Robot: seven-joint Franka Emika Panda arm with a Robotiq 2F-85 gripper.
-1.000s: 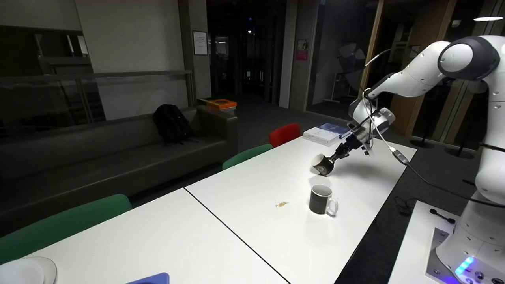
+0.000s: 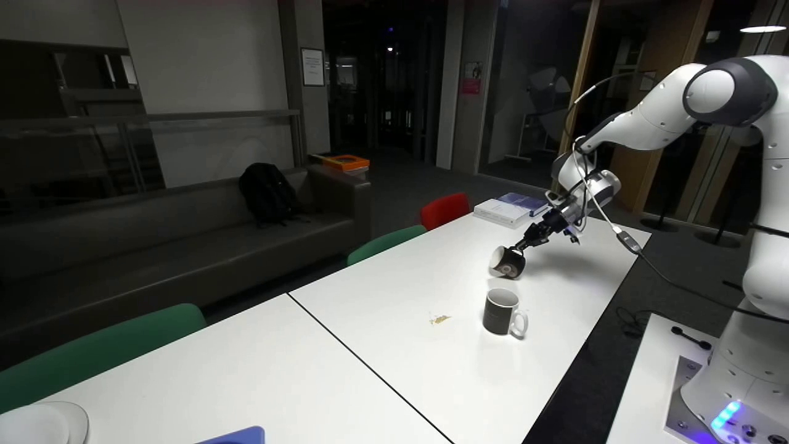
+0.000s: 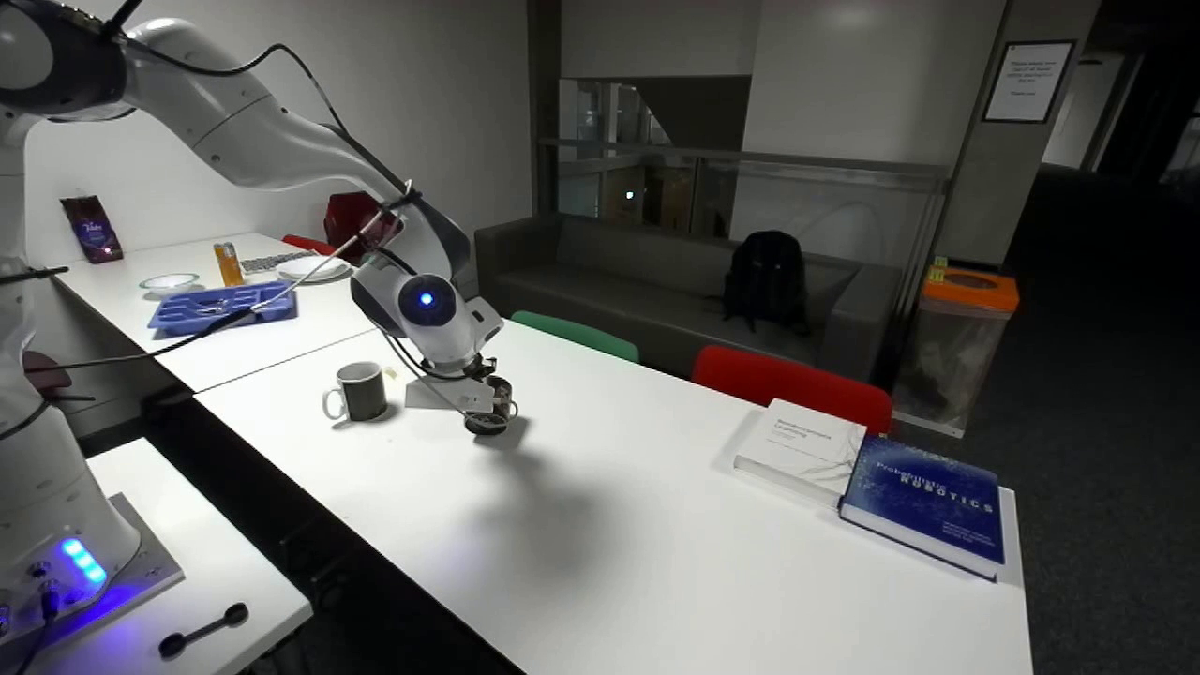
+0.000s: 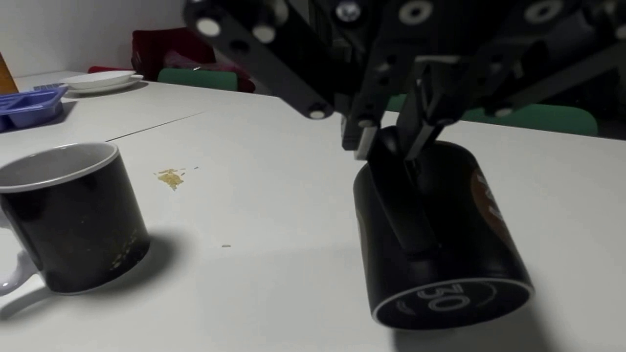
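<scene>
A black mug point(image 4: 369, 234) with "30" printed on its base is tipped well over, its mouth facing left in exterior view 1. My gripper is shut on its dark handle point(image 4: 405, 211). The held mug point(image 2: 510, 263) is low over the white table; whether it touches the surface I cannot tell. Beside it, a second mug point(image 4: 76, 229), dark outside with a pale handle, stands upright on the table. In exterior view 2 the wrist partly hides the held mug point(image 3: 486, 426).
A small patch of yellowish grains point(image 4: 170, 178) lies on the table near the upright mug point(image 2: 500, 311). Two books point(image 3: 801, 448) sit toward one end. A blue tray point(image 3: 225, 309) and white plates point(image 3: 312, 269) are at the other. Between mugs and books, the table is clear.
The held mug has tipped further toward its side and sits slightly lower. My gripper and wrist have shifted slightly with it. The upright mug has stayed in place.
</scene>
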